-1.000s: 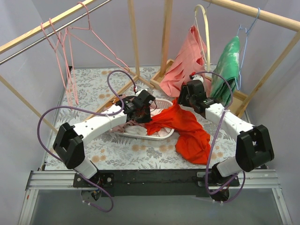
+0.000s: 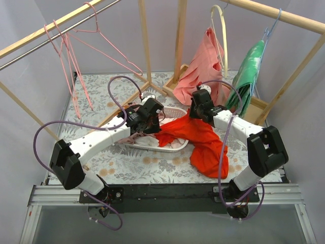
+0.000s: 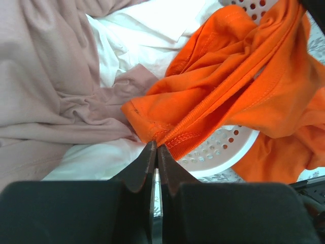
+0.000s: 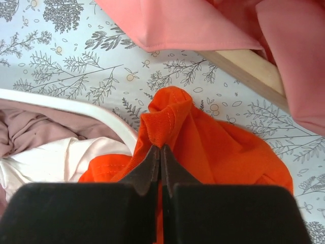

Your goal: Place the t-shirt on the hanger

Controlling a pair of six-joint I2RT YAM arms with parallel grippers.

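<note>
An orange-red T-shirt [image 2: 203, 140] drapes from the basket's right part over its rim onto the table. My left gripper is shut on a thin edge of the shirt, low over the basket. Farther back, my right gripper is shut on a bunched fold of the same shirt, just outside the basket's rim. Between the two grippers the cloth runs in a slanted band. Several empty pink hangers [image 2: 68, 46] dangle from the rail at the left, away from both grippers.
The white perforated basket [image 2: 175, 148] also holds mauve cloth [image 3: 45, 91] and white cloth [image 3: 147, 35]. A pink garment [image 2: 203, 66] and a green one [image 2: 247, 76] hang close behind and beside my right arm. Patterned table shows free at the front left.
My right gripper has moved left onto the shirt's back corner and closed there. The left gripper has shifted slightly leftward. The hangers and green garment swing a little.
</note>
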